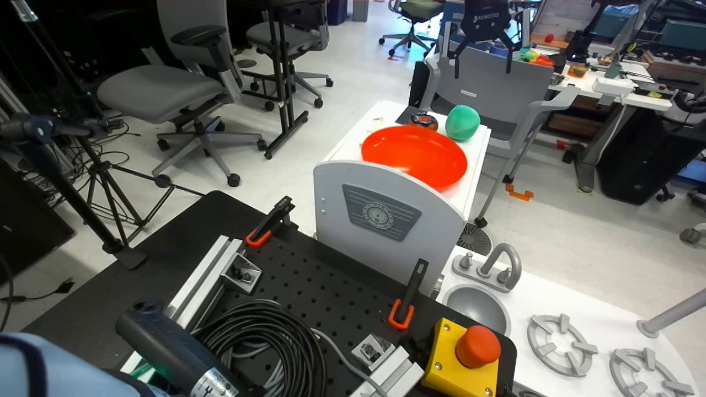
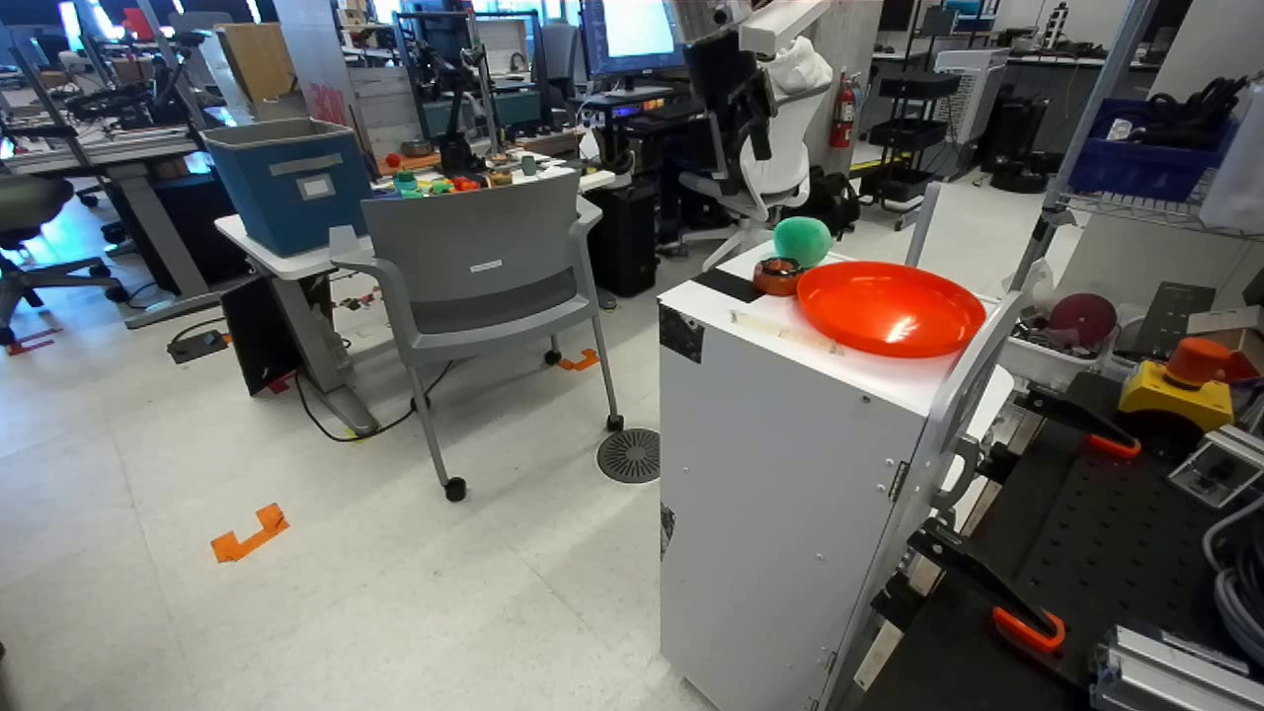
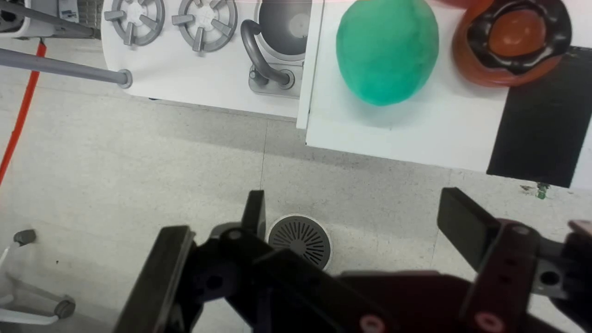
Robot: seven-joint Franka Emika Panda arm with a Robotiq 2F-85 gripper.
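Note:
My gripper is open in the wrist view, with only floor showing between its spread fingers. In exterior view 1 the same gripper (image 1: 483,66) hangs at the top, above and beyond the white cabinet. A green rounded object (image 3: 388,52) rests near the cabinet top's edge, apart from my fingers. Beside it is a small reddish-brown bowl-like object (image 3: 469,61) with a black ring and a brown centre. A large orange plate (image 1: 415,155) lies on the cabinet top close to both.
The cabinet's grey panel (image 1: 390,212) stands up by the plate. A toy sink (image 1: 477,307) and burners (image 1: 562,344) lie lower, to the right. A grey chair (image 2: 480,255) stands near the cabinet. The black bench (image 1: 298,271) holds clamps, cables and a yellow stop-button box (image 1: 447,367).

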